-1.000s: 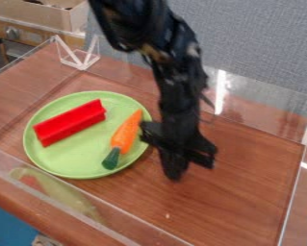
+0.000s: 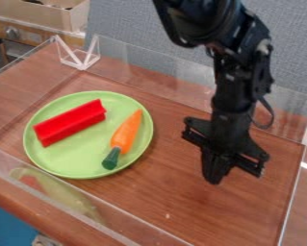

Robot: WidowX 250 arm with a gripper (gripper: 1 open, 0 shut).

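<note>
A green plate (image 2: 79, 158) lies on the left of the wooden tabletop, holding a red block (image 2: 68, 121) and an orange carrot (image 2: 126, 132) with a green top. My black gripper (image 2: 214, 173) points down over the bare wood to the right of the plate, apart from both items. It looks shut, with nothing visible between its fingers.
Clear plastic walls border the table at back, front and right. A yellowish item (image 2: 63, 195) shows at the front-left behind or beside the clear wall. A box (image 2: 40, 13) stands at the back left. Bare wood surrounds the gripper.
The arm has moved to the right, away from the plate and carrot. The block, carrot and plate stay where they were.
</note>
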